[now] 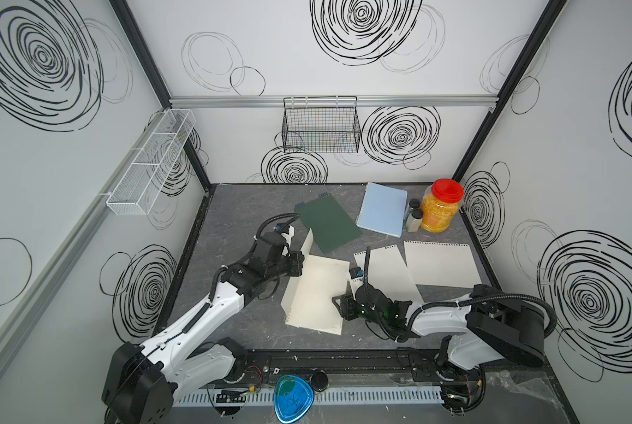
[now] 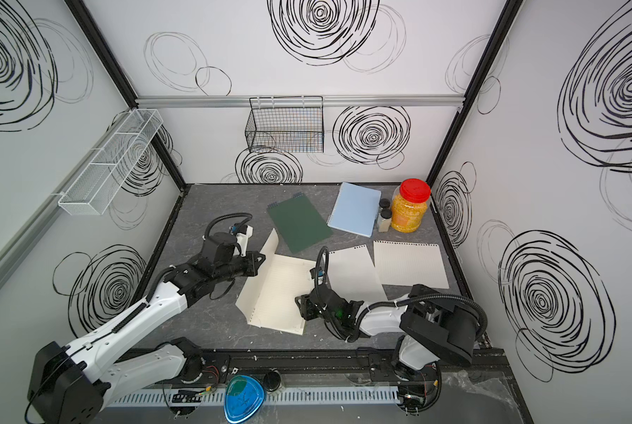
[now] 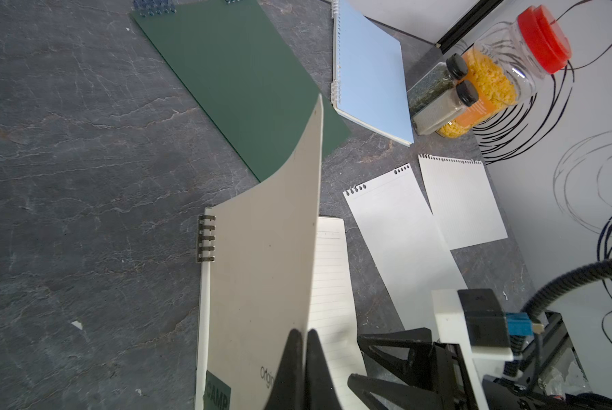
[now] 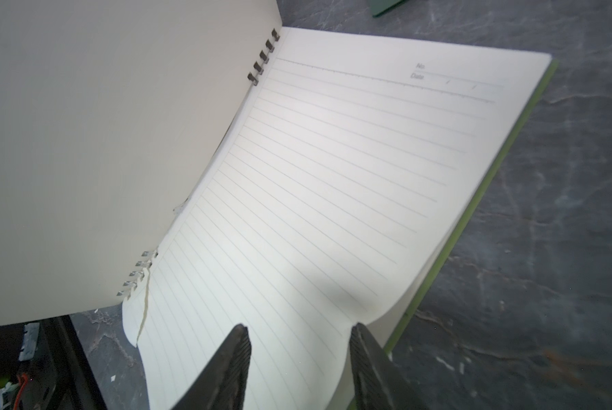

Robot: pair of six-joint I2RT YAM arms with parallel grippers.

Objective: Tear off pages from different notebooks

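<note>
An open spiral notebook (image 1: 321,293) with lined cream pages lies at the middle of the table. Its front cover (image 3: 261,273) stands raised, and my left gripper is shut on the cover's edge. Over the notebook's right edge, my right gripper is open; the lined page (image 4: 333,164) bulges up at its edge between the spread fingers, not gripped. Two loose sheets with punched edges, a nearer one (image 1: 388,272) and a farther one (image 1: 439,263), lie to the right. Behind are a closed green notebook (image 1: 328,222) and a light blue notebook (image 1: 381,208).
At the back right stand a red-lidded jar (image 1: 440,206) and two small bottles, one a pale shaker (image 1: 414,220). The table's left side is bare. A blue lid-like dish (image 1: 293,399) sits below the front edge.
</note>
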